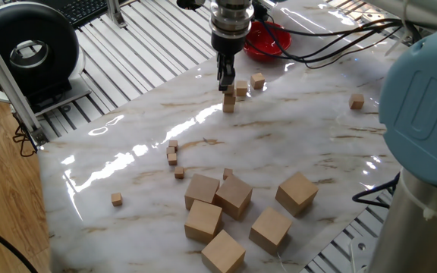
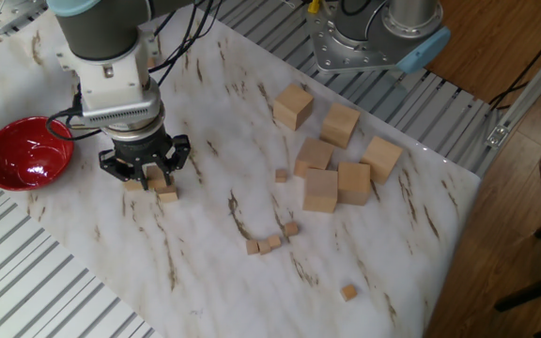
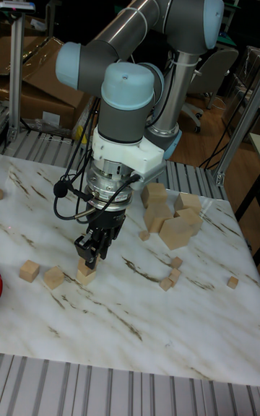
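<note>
My gripper (image 1: 225, 82) points down over a small wooden block (image 1: 228, 106) standing on the marble-patterned table. On top of that block sits an upper block (image 2: 155, 175), with my fingers around or right beside it. In the third exterior view the gripper (image 3: 92, 256) partly covers this upper block, and the lower block (image 3: 85, 279) shows beneath. Whether the fingers press on the upper block cannot be told. Two more small blocks, a nearer block (image 3: 54, 276) and a farther block (image 3: 29, 270), stand in a loose row beside the stack.
A red bowl (image 2: 28, 155) lies past the row. Several large wooden cubes (image 1: 234, 196) are grouped near the robot base. Several tiny cubes (image 2: 264, 246) lie mid-table, with a lone cube (image 2: 348, 292) farther out. Another small block (image 1: 356, 101) stands apart. Cables (image 1: 332, 34) hang beside the arm.
</note>
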